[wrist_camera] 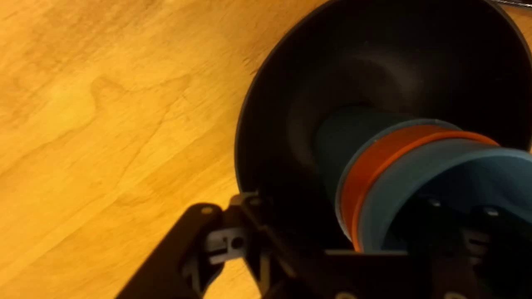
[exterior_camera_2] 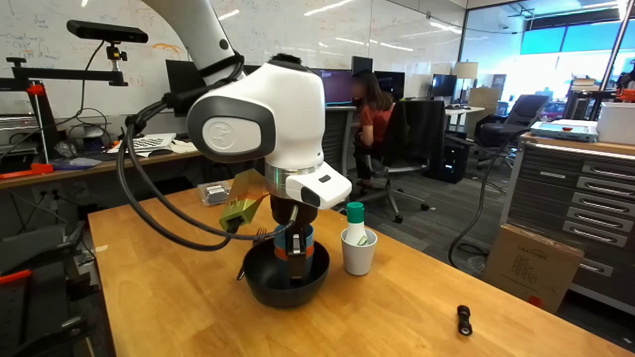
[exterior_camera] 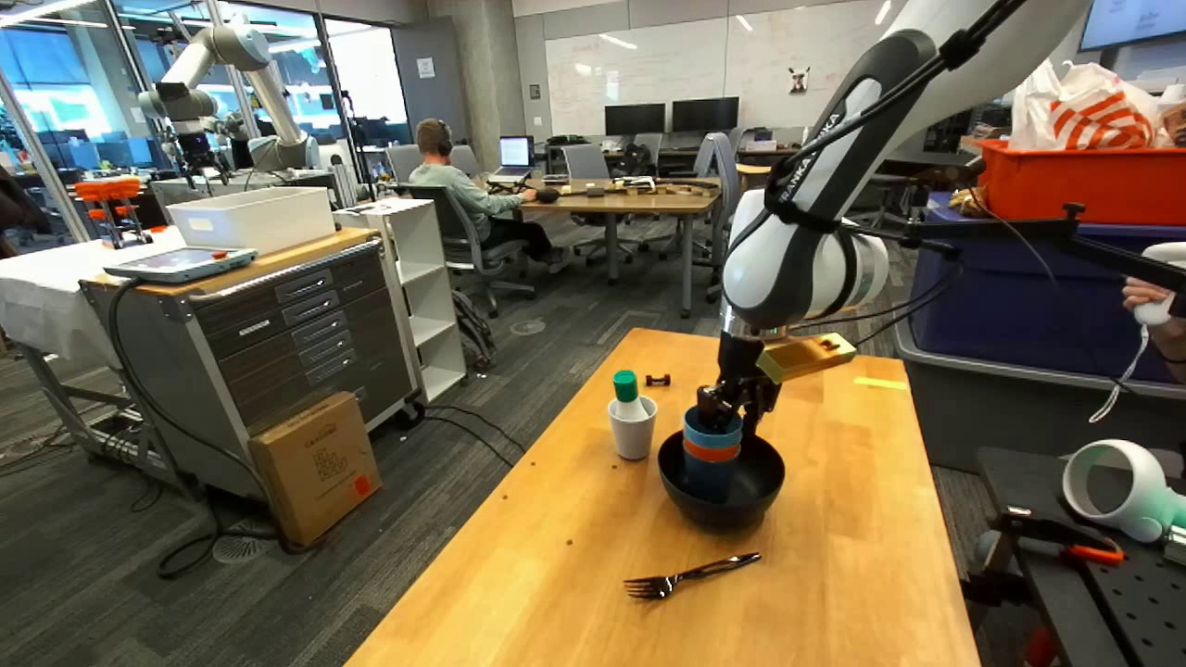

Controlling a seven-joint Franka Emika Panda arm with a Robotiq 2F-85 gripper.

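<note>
A stack of blue cups with an orange band [exterior_camera: 712, 452] stands inside the black bowl [exterior_camera: 725, 513], leaning against nothing that I can make out. My gripper is low over the stack, its fingers well apart across the near cup wall. In the wrist view, one set of fingers [wrist_camera: 227, 241] lies outside the cups over the bowl's rim, and the other reaches into the top cup's mouth. Exterior view 2 has a dark finger in front of the blue cups [exterior_camera_2: 309, 237]. Contact with the wall cannot be made out.
Beside the bowl is a white cup [exterior_camera: 633, 434] holding a green-capped bottle [exterior_camera: 625, 389]. A black fork [exterior_camera: 691, 576] lies in front of the bowl, and a small dark dumbbell-shaped object [exterior_camera: 658, 380] lies farther back. In exterior view 1, the table's near part is clear except for the fork.
</note>
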